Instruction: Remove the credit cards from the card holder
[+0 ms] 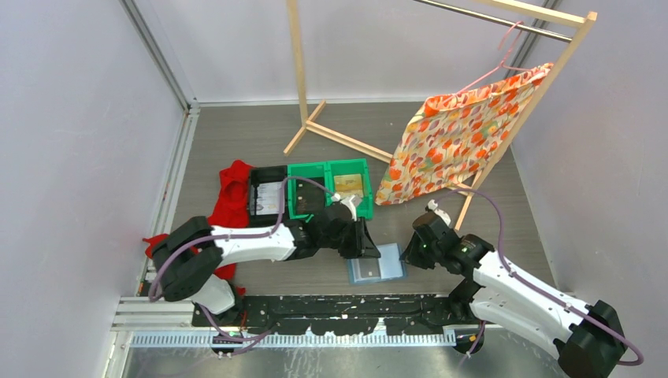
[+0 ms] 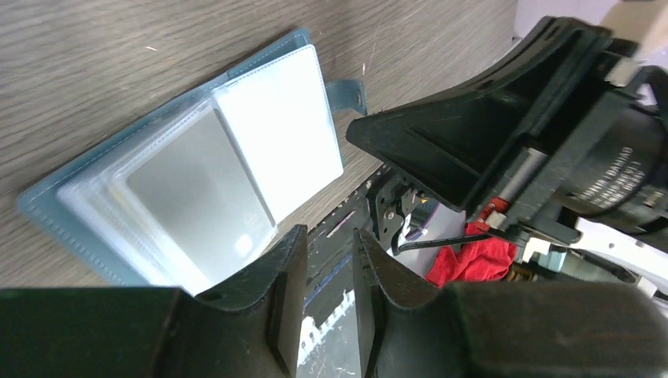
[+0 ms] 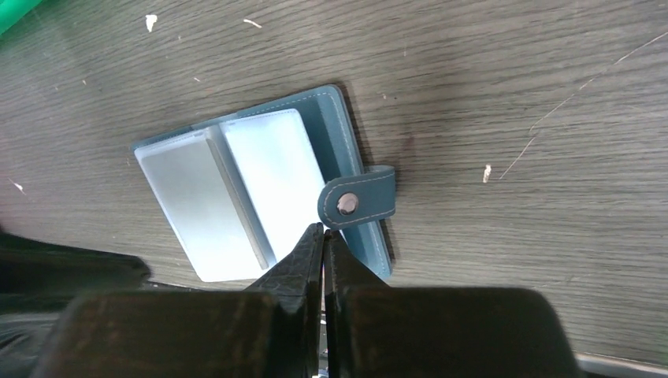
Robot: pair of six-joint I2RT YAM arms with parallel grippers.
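The blue card holder (image 3: pixel 362 150) lies open on the table, its snap strap (image 3: pixel 370 197) at the right edge and clear sleeves (image 3: pixel 197 209) inside. In the left wrist view the sleeves (image 2: pixel 197 197) lie flat, and no separate card can be made out. My left gripper is part open over the holder, a gap between its fingers and nothing in it. At the strap side of the holder, my right gripper is shut, its tips by the strap and nothing visible between them.
A green tray (image 1: pixel 368 167) with a yellowish card (image 1: pixel 349 186) stands behind the left gripper, next to a black box (image 1: pixel 258 175). Red cloth (image 1: pixel 230 197) lies to the left. A patterned cloth (image 1: pixel 465 134) hangs from a wooden rack. Table behind the holder has the green tray and the wooden rack on it.
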